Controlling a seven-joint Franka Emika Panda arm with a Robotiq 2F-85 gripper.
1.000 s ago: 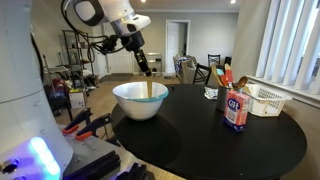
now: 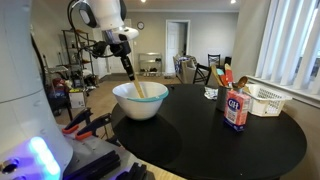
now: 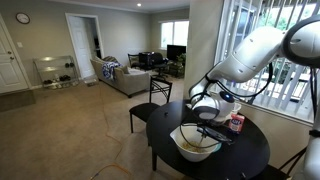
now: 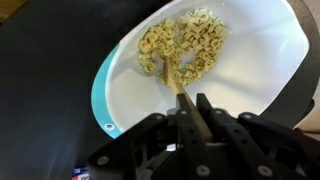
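Note:
A large white bowl [image 2: 138, 107] with a light-blue patch on its rim stands on the black table. Small pale ring-shaped pieces [image 4: 190, 43] lie heaped to one side of its floor in the wrist view. My gripper, above the bowl, is shut on a wooden utensil [image 4: 173, 80]. The utensil slants down into the bowl, its lower end among the pale pieces. That end's shape is partly hidden. In exterior view 2 the arm covers part of the bowl [image 3: 196, 152].
A red and blue carton [image 2: 236, 109] stands right of the bowl. Behind it are a dark holder [image 2: 222, 97] with colourful utensils and a white basket [image 2: 262, 100]. The table's front middle [image 2: 190, 145] is clear. A chair [image 3: 155, 98] stands beyond the table.
My gripper has moved left over the bowl in exterior view 1, carrying the utensil's upper end along. The utensil has gone from nearly upright to slanted. Bowl and carton stand where they were.

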